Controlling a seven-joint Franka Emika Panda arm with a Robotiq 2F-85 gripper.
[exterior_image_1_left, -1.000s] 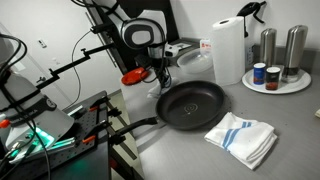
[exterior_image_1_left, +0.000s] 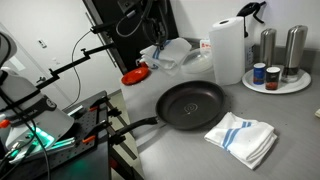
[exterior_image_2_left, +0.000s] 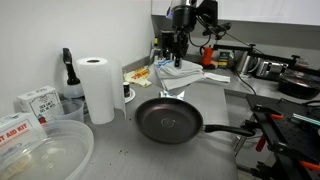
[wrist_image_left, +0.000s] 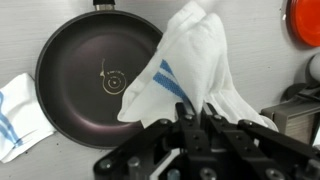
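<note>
A white cloth with a blue stripe (wrist_image_left: 175, 75) hangs from my gripper, which is shut on it. In exterior view 1 this cloth (exterior_image_1_left: 173, 52) is up in the air behind the pan, toward the far side. Exterior view 2 has the gripper (exterior_image_2_left: 183, 58) above the bunched cloth (exterior_image_2_left: 180, 72). The black frying pan (exterior_image_1_left: 192, 105) rests on the table, empty. A second, folded white cloth with blue stripes (exterior_image_1_left: 242, 138) lies flat beside the pan. From the wrist, the held cloth covers part of the pan's rim.
A paper towel roll (exterior_image_1_left: 227, 50) and a clear bowl (exterior_image_1_left: 198, 66) stand behind the pan. A plate with jars and shakers (exterior_image_1_left: 280, 84) is at the back right. A red dish (exterior_image_1_left: 135, 76) sits at the far left. Front tabletop is largely bare.
My gripper has risen from near the table beside the pan, going up and back. The cloth has lifted with it. Pan and folded cloth are where they were.
</note>
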